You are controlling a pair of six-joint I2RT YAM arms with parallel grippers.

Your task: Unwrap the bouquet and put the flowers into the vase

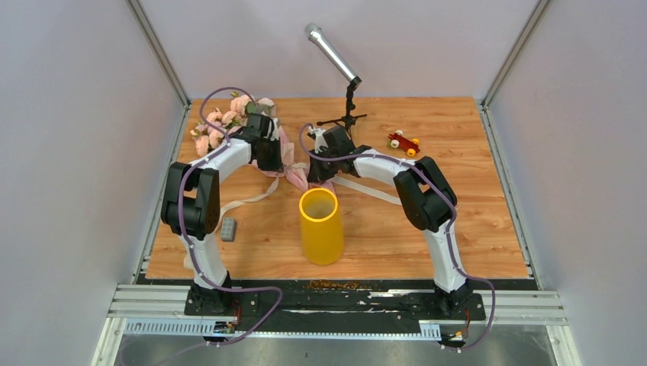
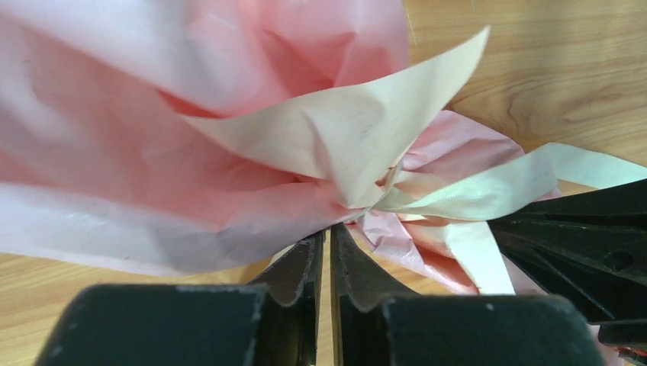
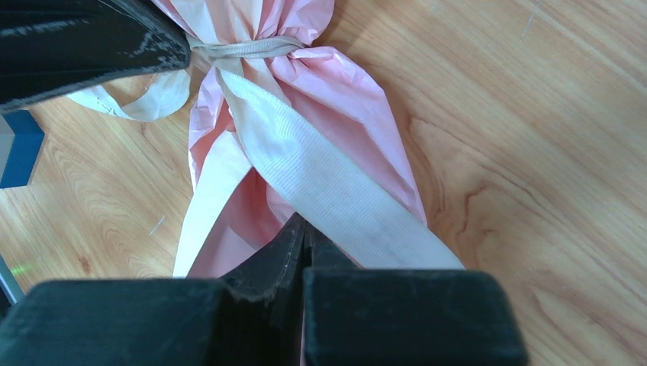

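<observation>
The flower bouquet lies at the back left, its pale pink blooms (image 1: pixel 229 118) toward the corner. Its pink wrapping (image 2: pixel 252 175), tied with a cream ribbon (image 3: pixel 320 168), runs toward the table's middle. Beside the tie is my left gripper, a narrow slit between its fingers; the paper hides part of the tips. My right gripper is shut over the wrapping's loose end; whether a thin fold sits between its tips is not visible. The yellow vase (image 1: pixel 321 232) stands upright in front of both grippers, and no flowers show in it.
A silver lamp-like tube (image 1: pixel 333 55) on a black stand rises at the back centre. To its right sits a small red toy car (image 1: pixel 403 143). A grey block (image 1: pixel 228 229) lies front left. The right side of the table is mostly clear.
</observation>
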